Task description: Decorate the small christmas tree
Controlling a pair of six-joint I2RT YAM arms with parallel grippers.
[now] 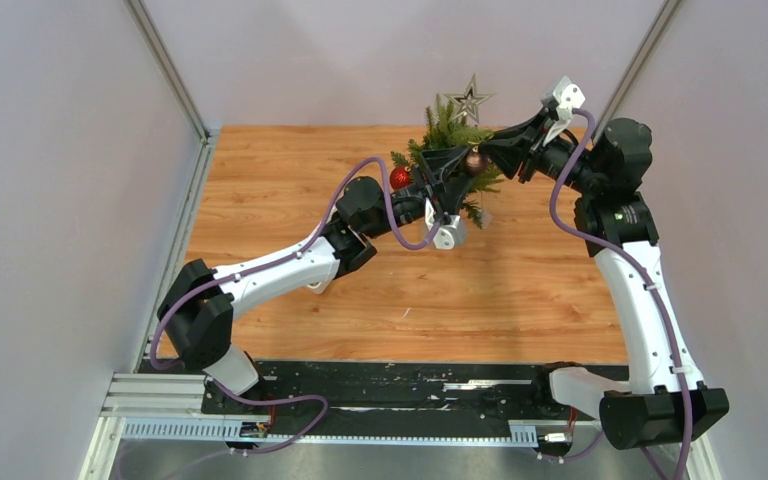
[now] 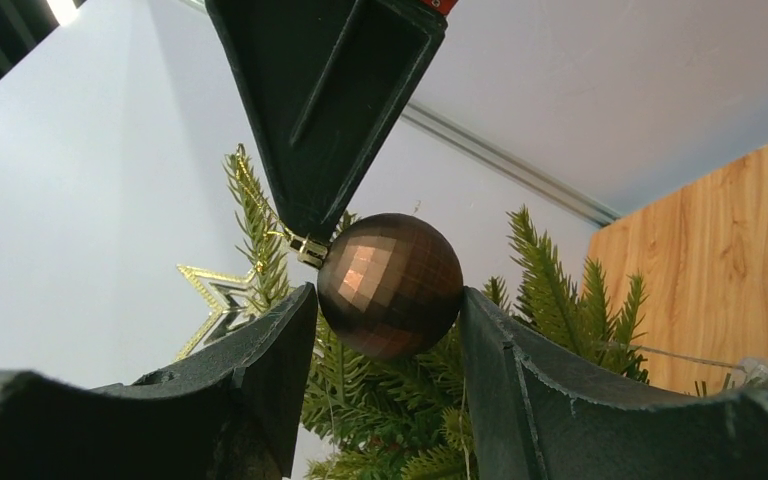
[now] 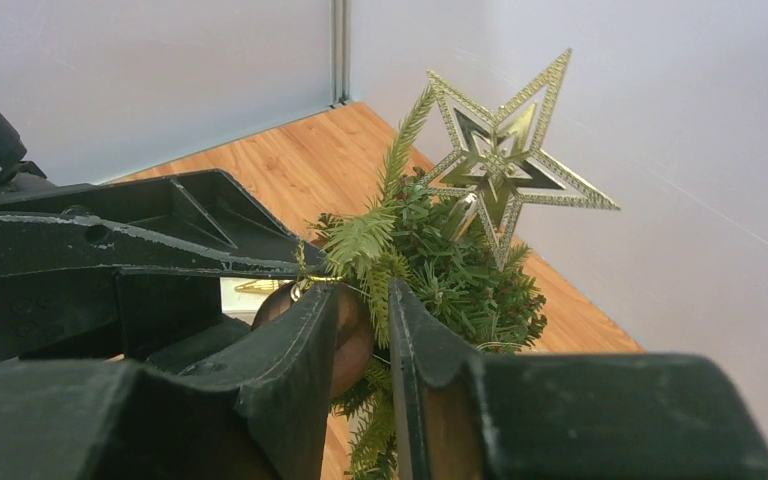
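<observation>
A faceted brown ball (image 2: 390, 285) is between the fingers of my left gripper, which meet it on both sides. The ball's gold cap and loop (image 2: 310, 250) lie against the tip of a right-gripper finger above it. Slightly parted, the fingers of my right gripper have a narrow gap, with a twig showing behind. Part of the ball (image 3: 352, 350) is hidden by those fingers in the right wrist view. Just beyond is the small green tree (image 1: 447, 130), topped by a gold star (image 3: 500, 160).
A red ball (image 1: 400, 178) hangs on the tree's left side. The two grippers nearly touch in front of the branches. Bare wooden tabletop (image 1: 430, 300) lies open in front and to the left. A pale wall (image 1: 300, 60) stands behind the tree.
</observation>
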